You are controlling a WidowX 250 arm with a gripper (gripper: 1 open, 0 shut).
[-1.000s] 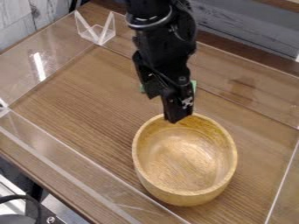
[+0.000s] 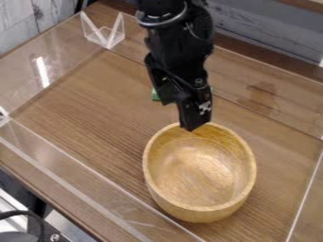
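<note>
The black robot arm (image 2: pixel 177 52) reaches down from the top centre, its gripper (image 2: pixel 188 112) open above the wooden floor, just behind an empty tan oval bowl (image 2: pixel 199 200). A small green object (image 2: pixel 158 95) is partly hidden behind the arm, left of the gripper; what it is cannot be told.
A clear plastic piece (image 2: pixel 105 30) stands at the back left. Clear edging runs along the left and right sides, with black cables at the bottom left. The floor left and right of the arm is largely free.
The arm has shifted very slightly over the last second, and more of the green object shows. The bowl stays in place.
</note>
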